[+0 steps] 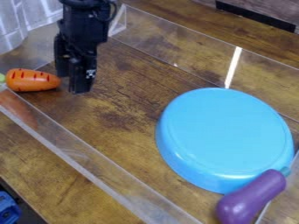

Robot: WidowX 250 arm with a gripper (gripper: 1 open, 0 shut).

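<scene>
My black gripper (75, 77) hangs low over the wooden table at the upper left, just right of an orange toy carrot (33, 80) with a small green top. Whether its fingers are open or shut is hard to tell from this view. A large upside-down blue bowl or lid (225, 136) fills the right side, with a purple toy eggplant (249, 198) at its lower edge.
Clear plastic walls line the workspace at left and back. The middle of the table (128, 114) is bare wood. A blue object (6, 210) shows at the bottom left corner.
</scene>
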